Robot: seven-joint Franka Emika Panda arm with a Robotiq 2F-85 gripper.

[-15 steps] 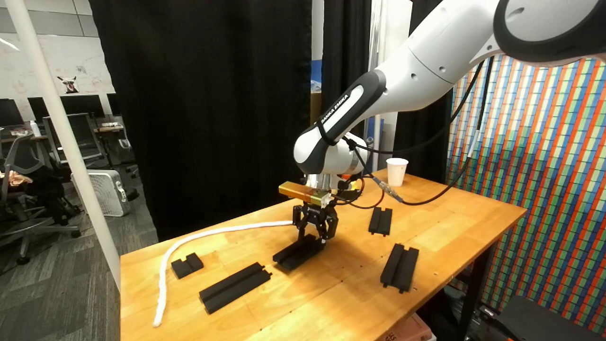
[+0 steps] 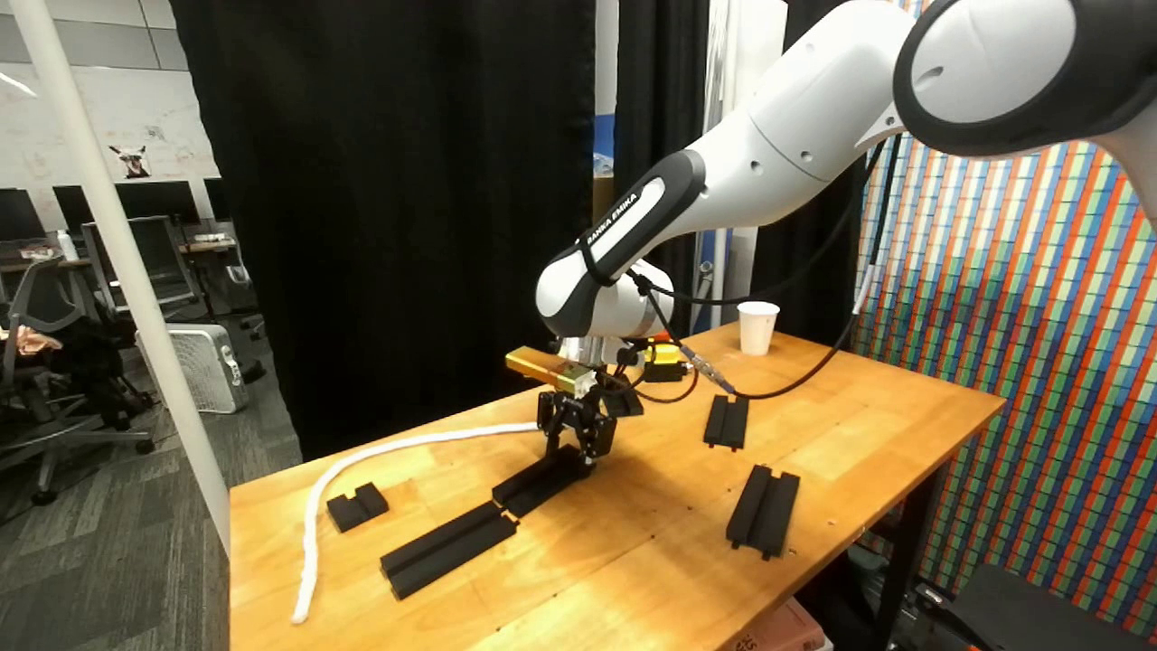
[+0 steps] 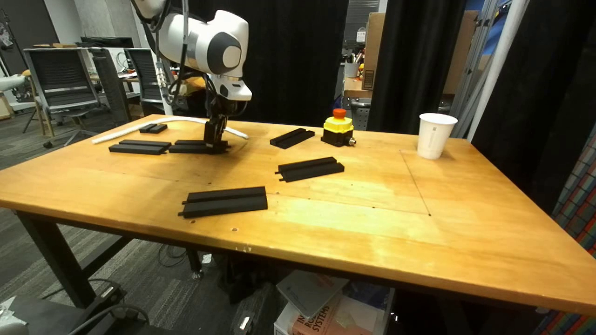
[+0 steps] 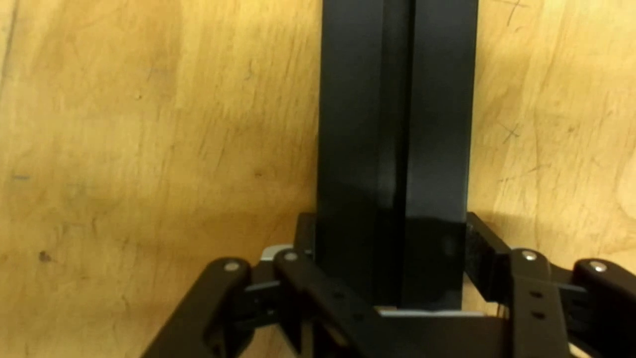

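My gripper (image 2: 571, 447) is shut on one end of a black grooved track piece (image 2: 536, 485), low over the wooden table. In the wrist view the fingers (image 4: 478, 256) press its two long sides, and the held piece (image 4: 357, 119) runs straight up out of the picture. Its far end lies right by a second black track piece (image 2: 447, 551), roughly in line with it. The same pair, the held piece (image 3: 187, 147) and the other piece (image 3: 137, 148), stand end to end in exterior view 2. Whether their ends are joined cannot be made out.
A short black piece (image 2: 358, 505) and a white cord (image 2: 315, 521) lie to the left. More track pieces (image 2: 764, 510) (image 3: 226, 201) rest elsewhere on the table. An emergency stop button (image 3: 338, 127) and a paper cup (image 3: 436, 136) stand at the back. The front middle is bare.
My gripper has carried the held piece left in exterior view 1, toward the other track piece. The clear gap between them has closed to almost nothing. The other piece looks unmoved.
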